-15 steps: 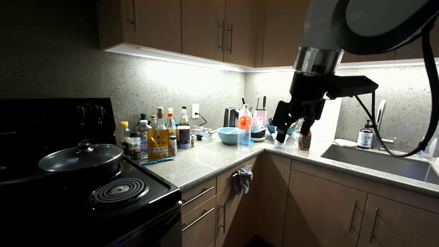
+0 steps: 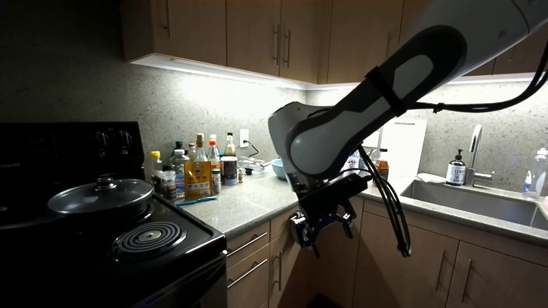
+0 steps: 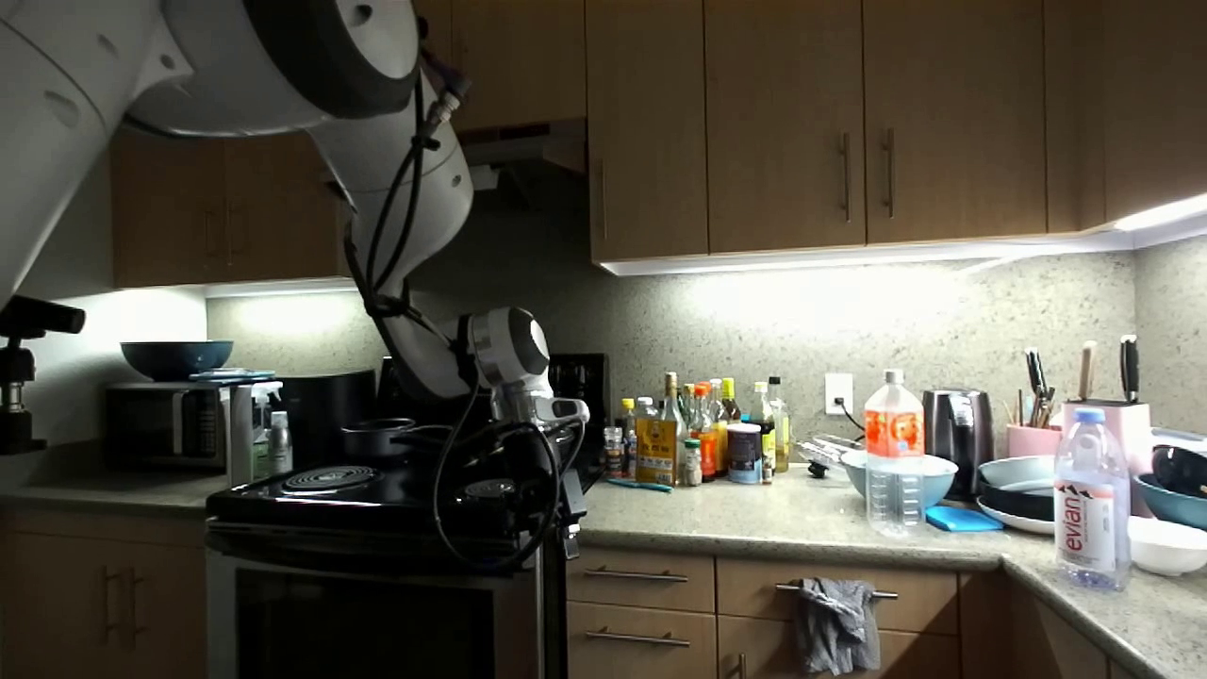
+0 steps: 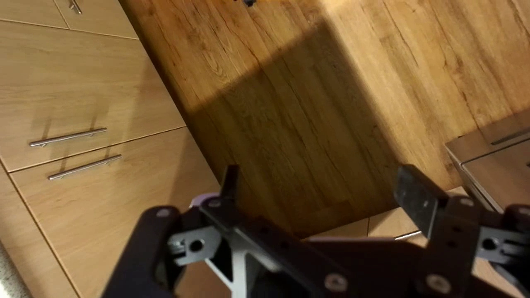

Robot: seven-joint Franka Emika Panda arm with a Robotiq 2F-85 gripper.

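My gripper points down at the wooden floor (image 4: 278, 129), its two fingers (image 4: 415, 191) wide apart and only bare floor showing between them. In the first exterior view the gripper (image 2: 331, 240) hangs below counter height, in front of the corner cabinets. From the second exterior view, the wrist hides much of it in front of the stove's right edge. A clear bottle with an orange label (image 3: 894, 428) and an Evian bottle (image 3: 1089, 515) stand on the counter. A grey cloth (image 3: 837, 624) drapes over a drawer handle.
The stove (image 2: 205, 232) carries a lidded pan (image 2: 105, 194). Several sauce bottles and jars crowd the counter (image 2: 251, 197) by the wall. A blue bowl (image 3: 936, 480) and a kettle (image 3: 953, 439) are farther right. The sink (image 2: 478, 205) lies at the right.
The arm has swung left and down from above the right-hand counter to in front of the cabinets. It now blocks the first exterior view of the orange-labelled bottle and the cloth.
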